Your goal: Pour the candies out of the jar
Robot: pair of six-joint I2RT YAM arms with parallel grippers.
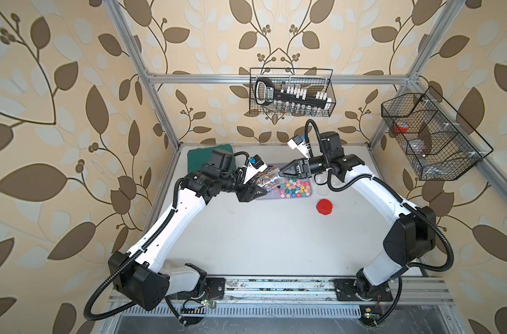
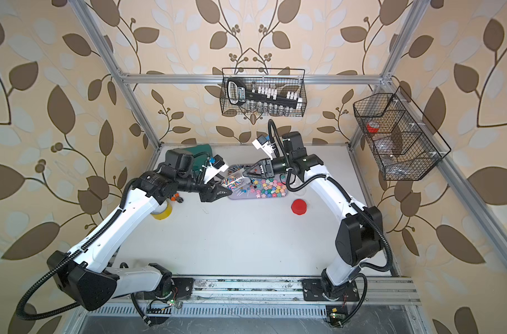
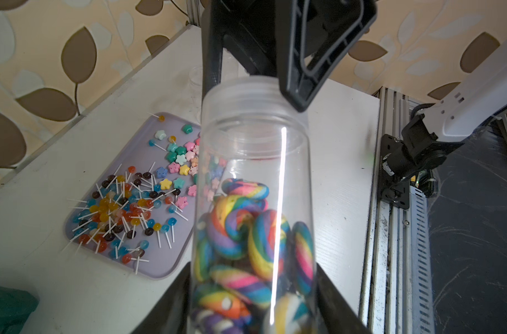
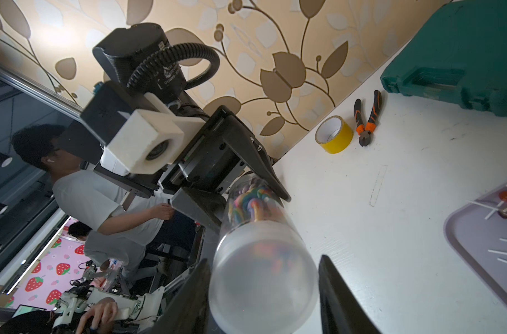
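Observation:
A clear jar (image 3: 254,183) of rainbow-swirled candies hangs tilted between my two arms, above the table. My left gripper (image 1: 262,187) is shut on its lower body, a finger on each side. At the other end sits a frosted lid (image 4: 262,281), which my right gripper (image 1: 284,171) is shut on. In the left wrist view the lid appears in place on the jar's mouth, and the swirled candies (image 3: 239,228) lie inside toward the left gripper's end. Behind the jar, a lilac tray (image 3: 163,269) holds lollipops (image 3: 114,208) and star-shaped candies (image 3: 173,167).
A red round lid (image 1: 324,206) lies on the table right of the tray. At the left are a green case (image 4: 453,55), orange-handled pliers (image 4: 367,122) and a yellow tape roll (image 4: 335,136). Wire baskets (image 1: 292,94) hang at the back. The front of the table is clear.

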